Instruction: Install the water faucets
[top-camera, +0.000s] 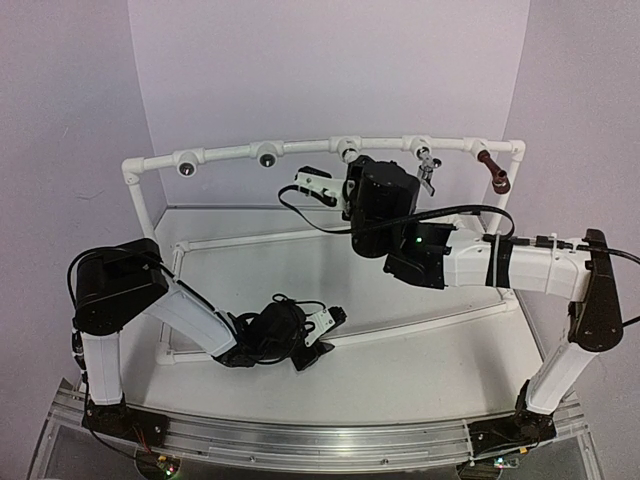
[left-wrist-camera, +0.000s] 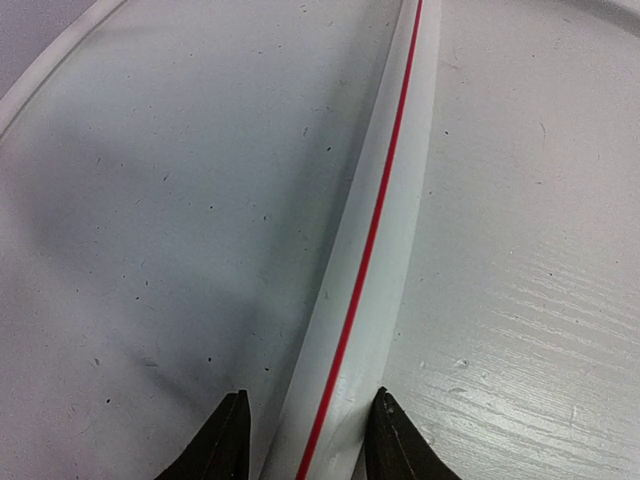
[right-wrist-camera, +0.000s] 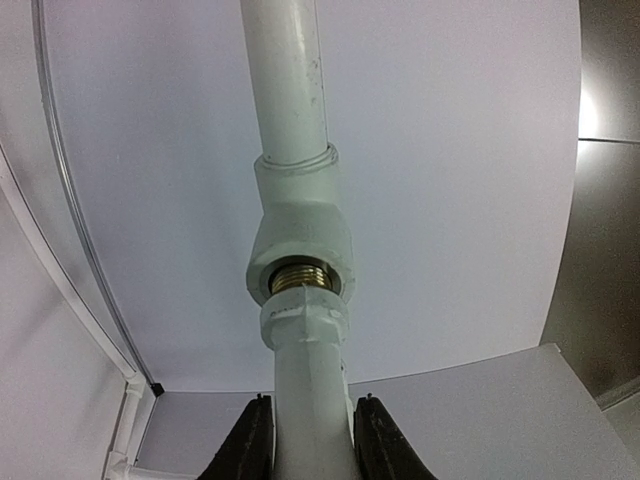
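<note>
In the right wrist view a white faucet (right-wrist-camera: 310, 400) lies between the fingers of my right gripper, which is shut on it. Brass thread (right-wrist-camera: 300, 278) shows between the faucet's collar and the white tee socket (right-wrist-camera: 300, 215); part of the thread is uncovered. From above, the faucet's end is at the middle tee (top-camera: 345, 143), and the right arm hides most of it. Low over the lower frame pipe (left-wrist-camera: 365, 270), my left gripper stands open, its fingers on either side of the pipe. Whether they touch it is unclear.
A silver faucet (top-camera: 427, 170) and a brown one (top-camera: 497, 174) hang from tees on the right of the upper pipe. Two tees on the left, one of them the second tee (top-camera: 266, 154), show empty openings. The front board (top-camera: 300, 395) is clear.
</note>
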